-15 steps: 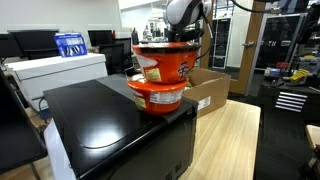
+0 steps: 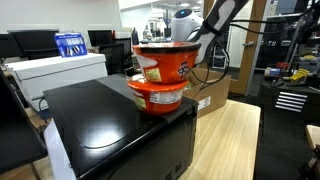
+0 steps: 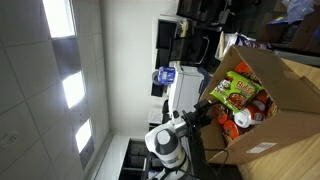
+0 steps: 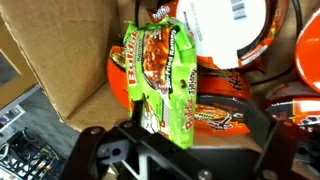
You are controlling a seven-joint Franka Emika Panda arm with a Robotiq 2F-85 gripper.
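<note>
In the wrist view my gripper is open, its dark fingers wide apart at the lower edge. A green and orange noodle packet [image 4: 170, 75] lies in the cardboard box [image 4: 75, 45], partly under the left finger. Beside it are red bowls or cups [image 4: 312, 52], one with a white label, and red packaging [image 4: 222, 102]. Exterior view 2 shows the green packet [image 3: 235, 92] inside the box [image 3: 290, 88], with my gripper [image 3: 203, 110] at its near side. In exterior view 1, stacked red bowls [image 2: 162, 78] hide the gripper.
The stacked bowls stand on a black-topped appliance [image 2: 105, 112] before the box [image 2: 211, 97]. Box walls surround the packets closely. Bare wooden tabletop [image 2: 228, 135] lies to the right. A white unit with a blue box [image 2: 70, 44] stands at the back left.
The arm has shifted slightly right in exterior view 1, and its elbow links now reach lower over the box. The bowls and the box have not moved.
</note>
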